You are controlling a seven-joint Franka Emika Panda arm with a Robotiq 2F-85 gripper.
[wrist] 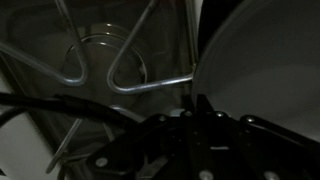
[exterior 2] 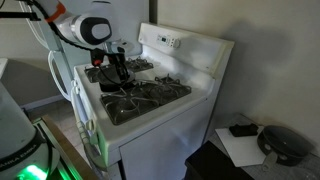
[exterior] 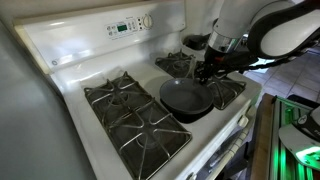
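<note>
A dark frying pan (exterior: 187, 96) sits at the middle of the stove top, towards the front right. Its pale curved inside (wrist: 265, 65) fills the right of the wrist view. My gripper (exterior: 203, 77) is low at the pan's rim, on the arm's side. In the wrist view the dark fingers of the gripper are shut against or very near the rim. Poor light hides whether the thin rim lies between them. Exterior view 2 shows the gripper (exterior 2: 122, 74) over the pan, which it partly covers.
The white stove (exterior: 95, 75) has black burner grates (exterior: 150, 137), bare on the left side. Its control panel (exterior: 130, 27) rises behind. In exterior view 2, a dark pan with a handle (exterior 2: 285, 145) stands on the counter at right, beside a white sheet (exterior 2: 238, 146).
</note>
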